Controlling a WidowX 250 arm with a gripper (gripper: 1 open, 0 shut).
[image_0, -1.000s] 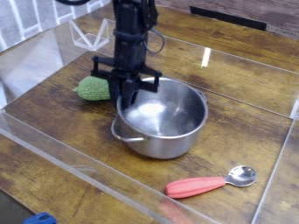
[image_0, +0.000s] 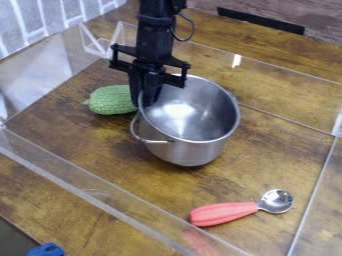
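Note:
A steel pot (image_0: 194, 120) with a wire handle is held just above the middle of the wooden surface, a bit tilted. The black gripper (image_0: 147, 82) is over its left rim, fingertips at or just inside the rim; it grips the rim. A green bumpy vegetable (image_0: 110, 100) lies left of the pot, partly behind it.
A spoon with a red handle (image_0: 225, 213) lies at the front right. A blue object (image_0: 46, 249) is at the bottom left corner. Clear walls edge the work area. The back right and front left of the wood are clear.
The pot has moved up and back since about a second ago, along with the gripper.

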